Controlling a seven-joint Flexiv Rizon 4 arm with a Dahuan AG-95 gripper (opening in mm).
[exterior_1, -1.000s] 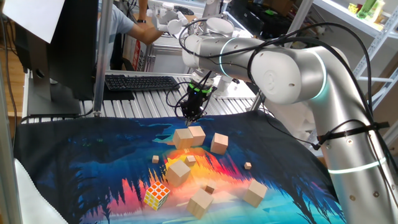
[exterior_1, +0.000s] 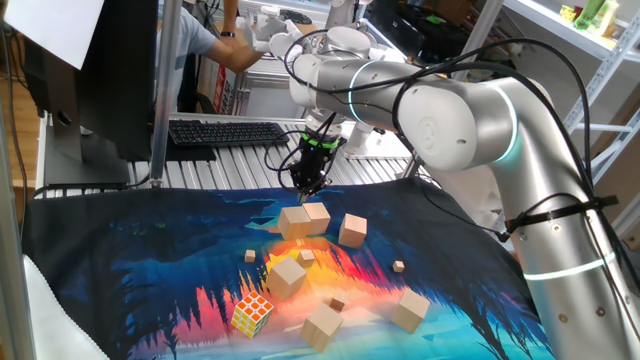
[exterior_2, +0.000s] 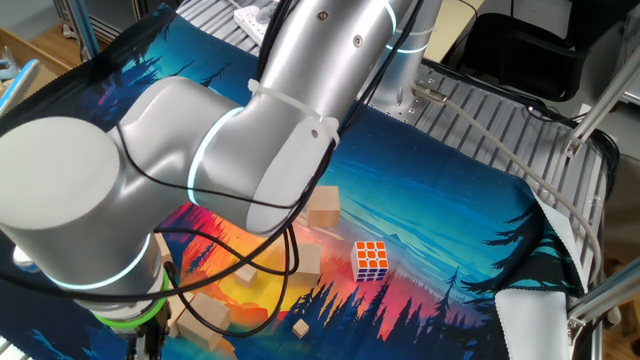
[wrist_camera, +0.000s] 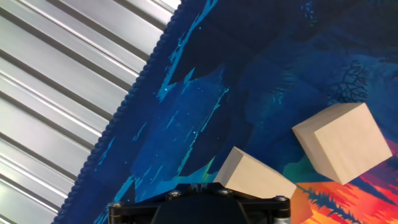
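My black gripper (exterior_1: 308, 188) hangs at the far edge of the printed cloth, behind two large wooden blocks (exterior_1: 294, 221) that stand close together. In the wrist view its dark body (wrist_camera: 199, 208) fills the bottom middle, and one wooden block (wrist_camera: 256, 178) shows just past it. Whether the fingers are apart cannot be made out. Another large block (wrist_camera: 345, 142) lies to the right there. An orange, white and yellow puzzle cube (exterior_1: 252, 314) rests at the near left of the group; exterior view 2 shows the cube (exterior_2: 370, 261) standing clear of the blocks.
More large blocks (exterior_1: 321, 326) and several small wooden cubes (exterior_1: 398, 266) are spread over the middle of the cloth (exterior_1: 130, 250). A keyboard (exterior_1: 228, 133) and a monitor (exterior_1: 105, 90) stand beyond it. The cloth's left side is bare.
The arm and gripper have shifted very slightly to the left in exterior view 1. Blocks and puzzle cube have stayed where they were.
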